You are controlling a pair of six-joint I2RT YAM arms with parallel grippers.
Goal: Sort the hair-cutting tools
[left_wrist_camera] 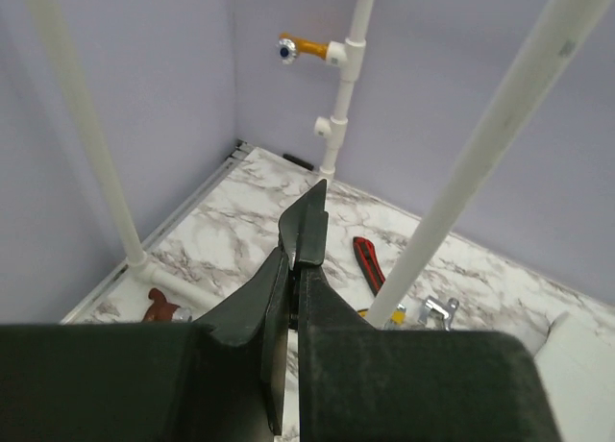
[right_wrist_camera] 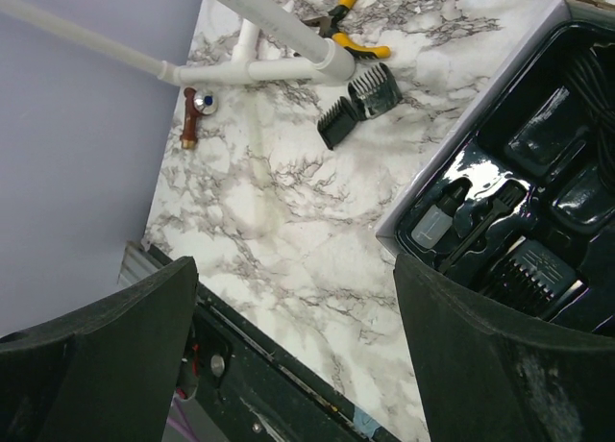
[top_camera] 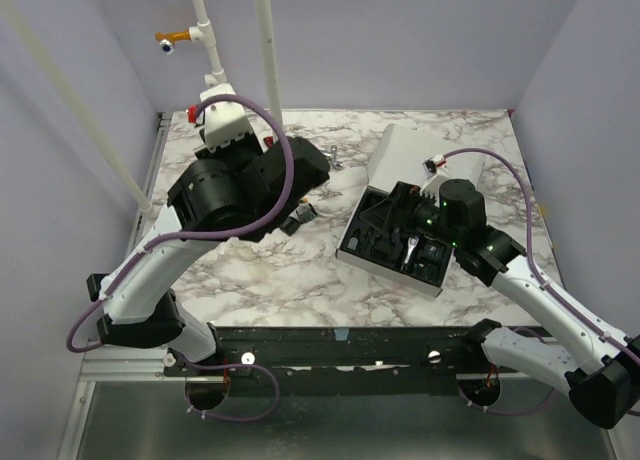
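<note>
In the left wrist view my left gripper is shut on a dark angular piece, raised above the table; what it is exactly is unclear. In the top view the left arm covers much of the left side. The open tool box lies on the right, holding a small bottle, a brush and a comb. Two guide combs lie on the marble left of the box. My right gripper hangs open over the box area, nothing between its fingers.
White pipes stand upright and run along the table at left. Pliers, a red cutter and a tap fitting lie nearby. Bare marble is left of the box.
</note>
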